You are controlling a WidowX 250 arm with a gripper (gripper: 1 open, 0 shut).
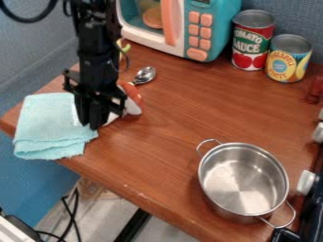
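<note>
The black gripper (91, 102) is low over the right part of a folded light-blue cloth (45, 129) at the table's left edge. Partly hidden by it, a white and red object (130, 102) lies just to its right, touching or very close to the fingers. I cannot tell whether the fingers are open or shut, or what is between them. A spoon (144, 75) lies behind the gripper.
A steel pot (245, 180) stands at the front right. A toy microwave (184, 25), a tomato sauce can (251, 43) and a yellow can (289, 61) stand at the back. The table's middle (183, 113) is clear.
</note>
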